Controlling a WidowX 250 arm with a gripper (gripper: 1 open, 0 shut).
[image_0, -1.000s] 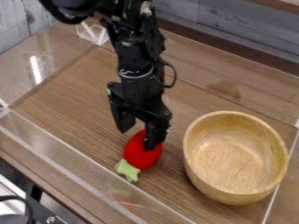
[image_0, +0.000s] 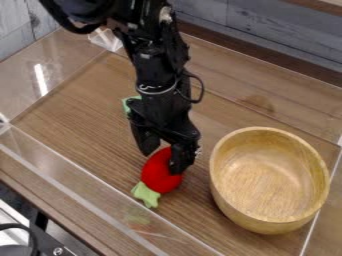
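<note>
My black gripper (image_0: 166, 150) is lowered to the table, its open fingers around the upper part of a red object (image_0: 162, 175) with a green top (image_0: 146, 196) at its lower left. The object rests on the wood beside a large yellow bowl (image_0: 267, 180), which is to the right. Part of another green thing (image_0: 130, 104) shows behind the arm on the left.
The wooden table (image_0: 74, 120) is otherwise clear to the left and behind the bowl. A raised light edge runs along the lower left, and a clear plastic item lies at the back upper left.
My gripper has shifted very slightly down and right over the red object; the object and bowl stay where they were.
</note>
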